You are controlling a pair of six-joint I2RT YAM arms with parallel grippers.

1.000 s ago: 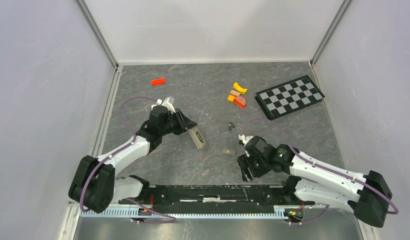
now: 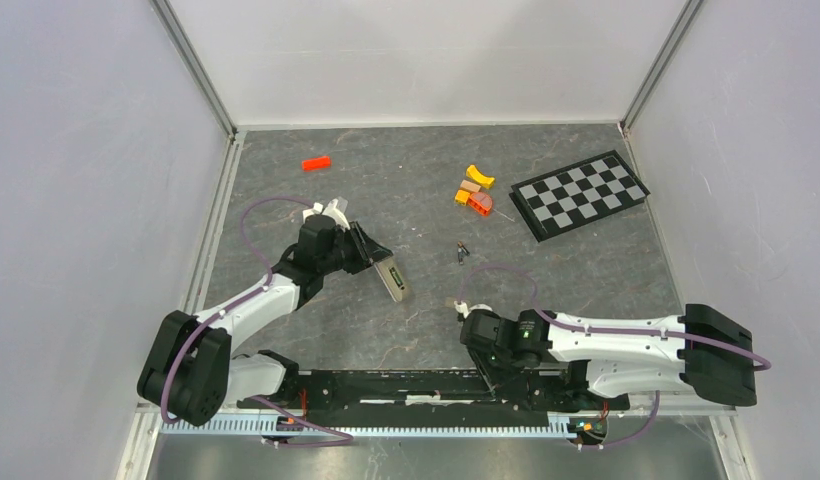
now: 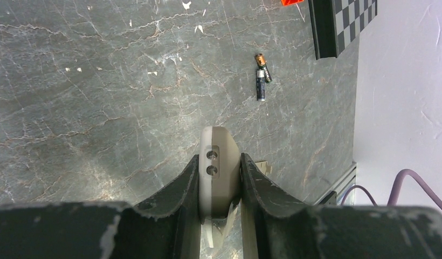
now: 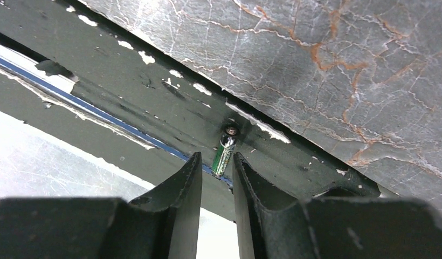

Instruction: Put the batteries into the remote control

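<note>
My left gripper is shut on the grey remote control [image 3: 221, 145], holding it up above the left-centre of the table. In the top view its battery bay [image 2: 395, 277] faces the camera. Two loose batteries, one dark [image 3: 260, 86] and one copper-topped [image 3: 262, 62], lie touching or nearly so on the table. A green-and-black battery [image 4: 224, 154] rests on the black strip along the front edge. Over that strip my right gripper is pointed down, its fingers part open, the battery showing in the gap near the tips. Whether they touch it I cannot tell.
A small beige piece [image 2: 452, 301], perhaps the battery cover, lies on the table near the right wrist. A chessboard [image 2: 581, 195], toy pieces [image 2: 474, 190] and a red block [image 2: 316, 163] sit farther back. Table between the arms is mostly bare.
The right gripper has moved toward the front edge and slightly left, and now covers the battery on the black strip. The left arm and remote have barely moved.
</note>
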